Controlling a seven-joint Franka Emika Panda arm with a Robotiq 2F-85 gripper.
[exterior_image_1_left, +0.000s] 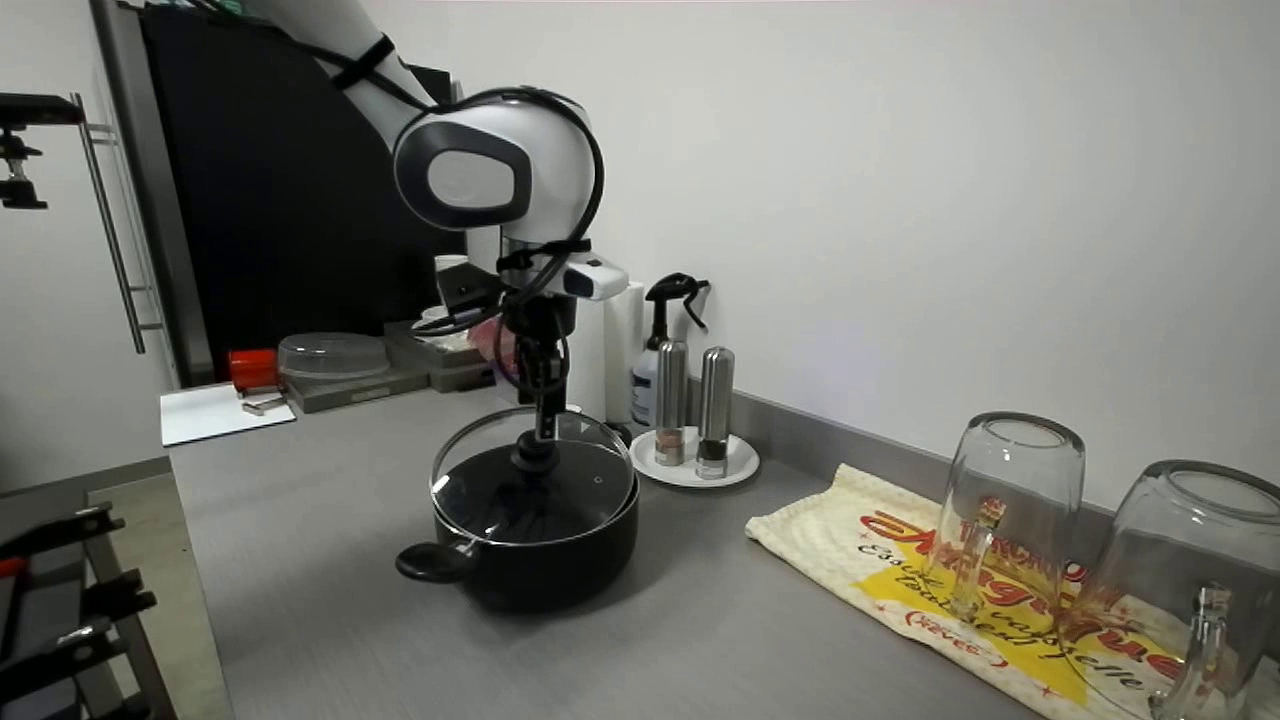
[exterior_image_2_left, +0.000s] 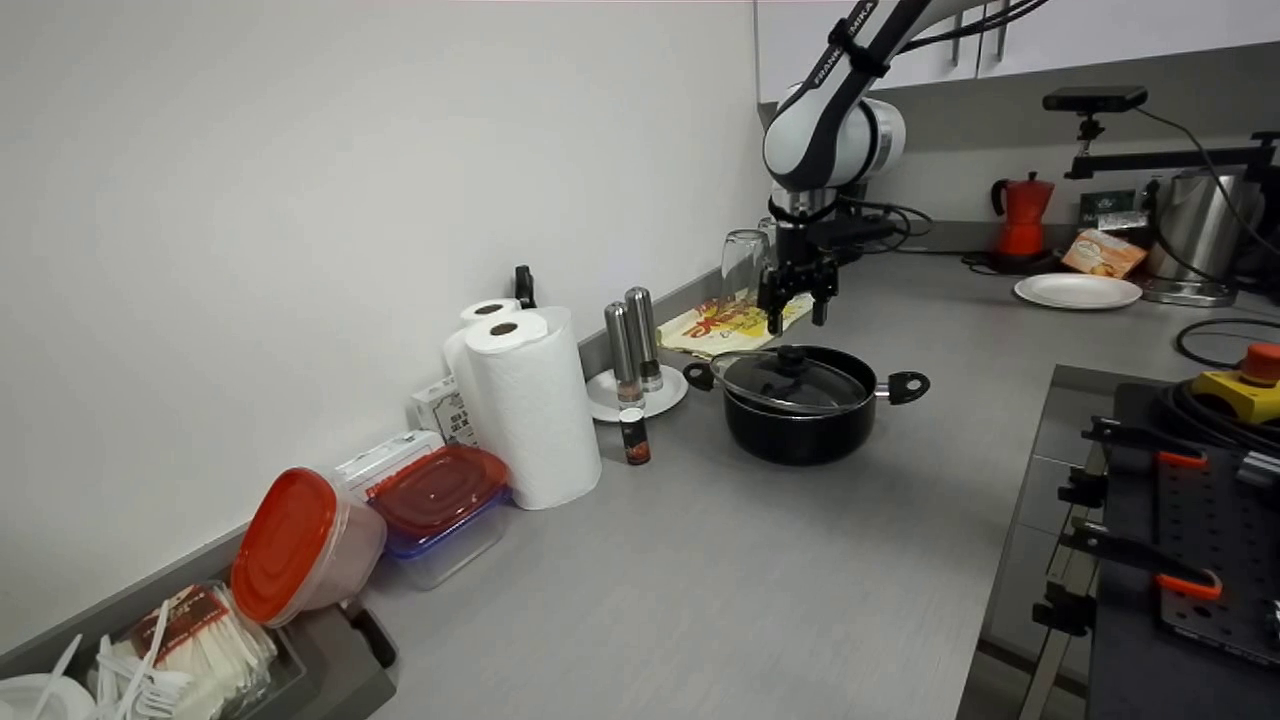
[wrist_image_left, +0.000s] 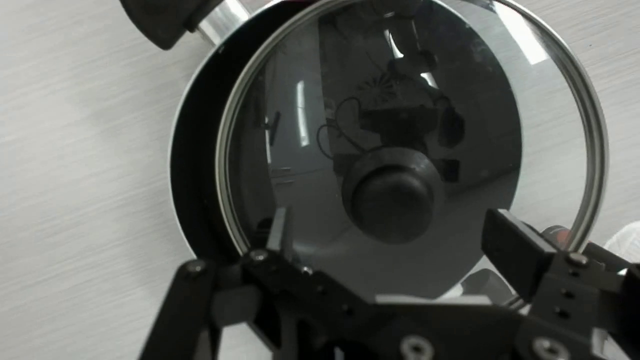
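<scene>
A black pot (exterior_image_1_left: 546, 576) stands on the grey counter, and its glass lid (exterior_image_1_left: 600, 486) lies tilted and off-centre over the opening. In the wrist view the lid's black knob (wrist_image_left: 393, 201) lies between and ahead of the two fingers, nearer the middle of the view. My gripper (exterior_image_2_left: 798, 322) is open just above the lid, pointing down, with one finger (wrist_image_left: 519, 252) to the right of the knob and the other to its left. Nothing is held. The wrist view also shows a dark crescent of the pot's inside (wrist_image_left: 201, 150) uncovered at the left.
A white plate (exterior_image_1_left: 746, 466) with two metal grinders (exterior_image_1_left: 714, 414) stands close behind the pot. Paper towel rolls (exterior_image_2_left: 528, 408) and a small spice jar (exterior_image_2_left: 635, 438) are nearby. Glass mugs (exterior_image_1_left: 1008, 528) sit on a printed cloth (exterior_image_1_left: 840, 528). The counter's front stretch (exterior_image_2_left: 720, 600) is clear.
</scene>
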